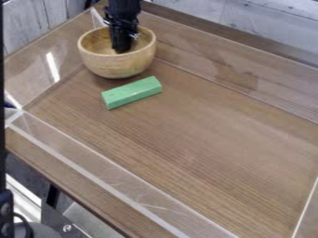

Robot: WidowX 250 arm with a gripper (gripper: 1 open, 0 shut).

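A wooden bowl point(117, 60) sits at the back left of the wooden table. My black gripper point(122, 45) reaches down from the top into the bowl; its fingertips are partly hidden by the rim and the dark shapes there, so what is between them cannot be seen. A green block point(130, 92) lies on the table just in front of the bowl, apart from it.
The middle and right of the table are clear. Walls border the back and the right rear. Clear plastic walls run along the left side and the near left part of the table.
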